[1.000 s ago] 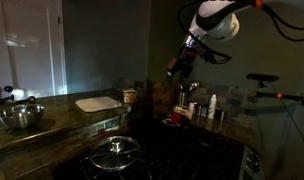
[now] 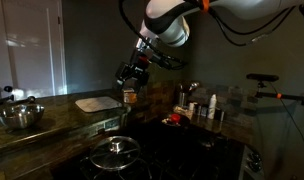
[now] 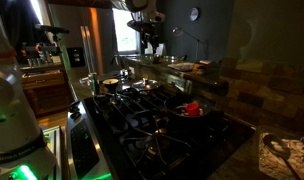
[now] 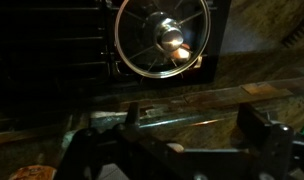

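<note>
In exterior view 1 my gripper (image 2: 125,82) hangs high above the ledge behind the stove, close in the picture to a small orange and white tub (image 2: 130,97). The wrist view shows my gripper open, its dark fingers wide apart with nothing held between them. Ahead of them lies the edge of the ledge. A round glass lid (image 4: 160,40) with a metal knob sits on the stove, beyond the fingers; the same lid (image 2: 115,152) shows in exterior view 1.
A metal bowl (image 2: 19,114) with utensils and a pale board (image 2: 98,104) rest on the ledge. A dark pan (image 3: 192,118) with something red in it stands on the stove. Bottles (image 2: 212,106) and a utensil holder line the back right.
Over the last second my arm has swung left in exterior view 1, from above the back right of the stove to near the tub on the ledge. The objects have not visibly moved.
</note>
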